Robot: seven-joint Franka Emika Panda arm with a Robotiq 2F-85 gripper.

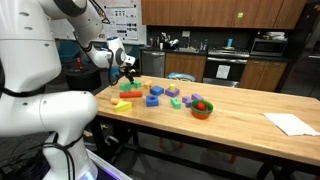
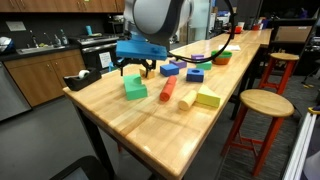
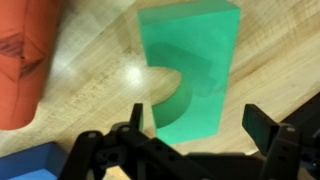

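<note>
A green arch-shaped block point(image 3: 210, 70) lies beneath my gripper in the wrist view, its curved cutout facing left. The open fingers stand on either side of the block's lower part, with no grip on it. Exterior view 2 has the gripper point(image 2: 135, 68) just above a green arch-shaped block near the table's end. From exterior view 1 the gripper point(image 1: 122, 79) appears over the far left part of the table, and green shows below it. Whether the fingertips touch anything cannot be told.
A red cylinder point(image 3: 20, 55) and a blue block point(image 3: 35, 162) lie close by on the left in the wrist view. Yellow blocks point(image 2: 207, 97) and several other coloured blocks are spread along the table. Farther off sit a green bowl point(image 1: 202, 112) and white paper point(image 1: 291, 124).
</note>
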